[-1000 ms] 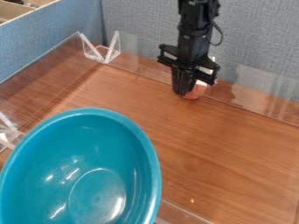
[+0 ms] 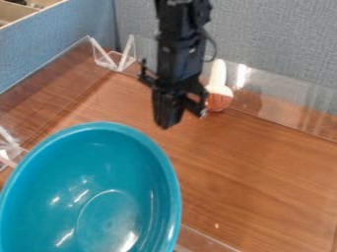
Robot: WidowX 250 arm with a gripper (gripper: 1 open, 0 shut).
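My black gripper (image 2: pixel 168 110) hangs over the table toward the back centre, a little left of and in front of a small orange-and-white object (image 2: pixel 219 92) near the back edge. It looks shut, with nothing visible between its fingers. The object is partly behind the gripper, so its full shape is unclear. A large teal bowl (image 2: pixel 161 192) fills the lower left.
The wooden table (image 2: pixel 257 172) is clear on the right and in the middle. Clear plastic barriers (image 2: pixel 290 91) run along the back, with grey-blue walls behind. An open box (image 2: pixel 16 12) sits at the upper left.
My gripper has moved left and toward the camera, away from the orange-and-white object, uncovering more of it.
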